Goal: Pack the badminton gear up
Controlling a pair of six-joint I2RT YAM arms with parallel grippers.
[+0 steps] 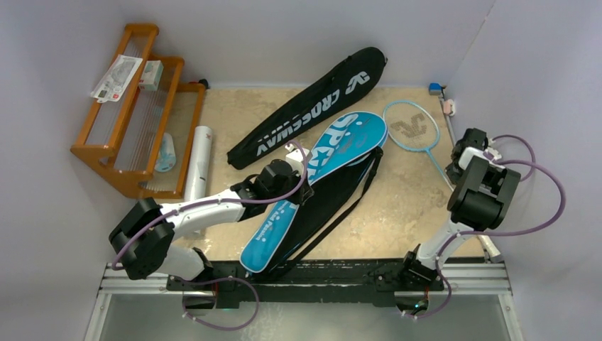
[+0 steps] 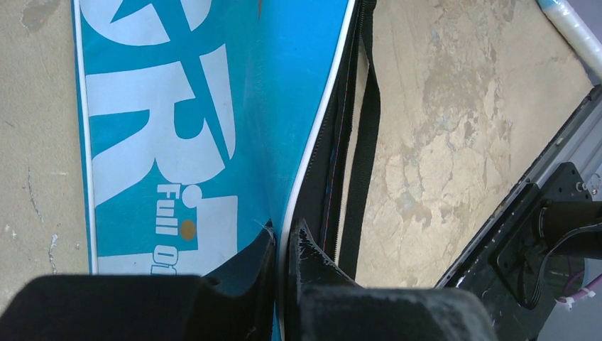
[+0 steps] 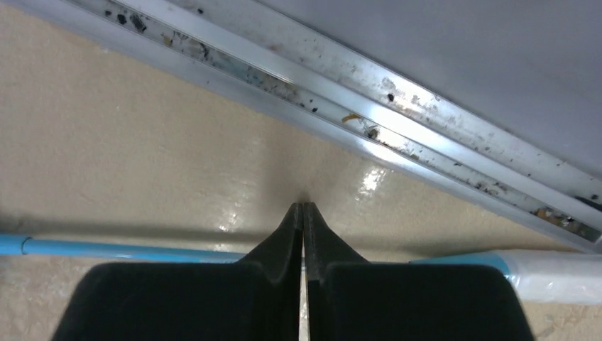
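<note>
A blue racket bag point(image 1: 355, 135) lies slantwise mid-table, its black side open along the zip. In the left wrist view its white-piped blue cover edge point(image 2: 307, 156) runs up from between the fingertips of my left gripper, which is shut on that edge. The light-blue racket point(image 1: 429, 150) lies at the right. My right gripper is shut with nothing between its fingers. It stands over the racket's shaft point(image 3: 142, 250), hiding part of it; the pale handle point(image 3: 554, 277) shows beyond.
A black bag point(image 1: 312, 106) lies behind the blue one. At the left stand a wooden shelf point(image 1: 174, 106) and a white roll point(image 1: 199, 160). A metal rail point(image 3: 341, 106) and wall bound the right side. Between blue bag and racket the table is bare.
</note>
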